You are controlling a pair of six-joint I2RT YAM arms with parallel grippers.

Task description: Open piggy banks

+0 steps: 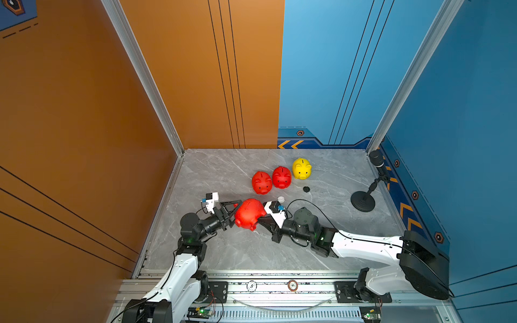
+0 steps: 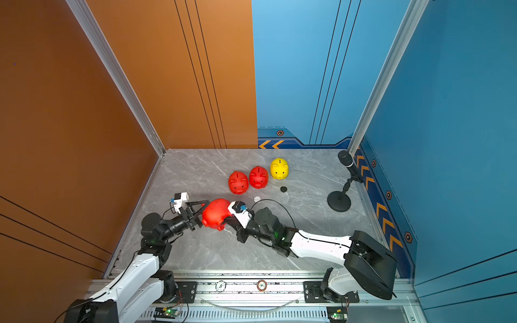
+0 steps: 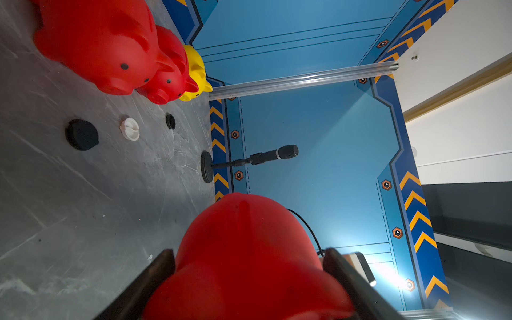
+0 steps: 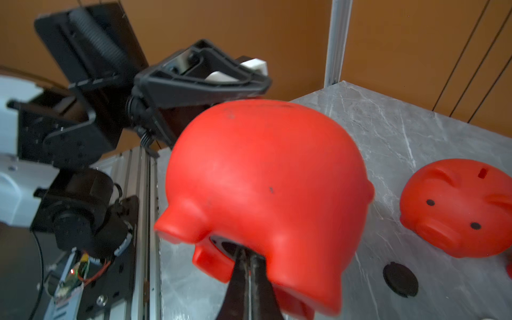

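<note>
A red piggy bank (image 1: 248, 213) hangs tilted between my two grippers, its feet toward the right one. My left gripper (image 1: 235, 209) has its fingers around the pig, which fills the space between them in the left wrist view. My right gripper is shut, its tips at the dark opening in the pig's underside. Two more red piggy banks (image 1: 261, 183) and a yellow one (image 1: 302, 169) sit behind, slots upward. Loose black caps (image 4: 400, 279) and a white cap (image 3: 129, 128) lie on the table.
A black microphone stand (image 1: 363, 201) stands at the right edge. The grey table (image 1: 204, 167) is clear at back left and along the front. Walls enclose the sides and back.
</note>
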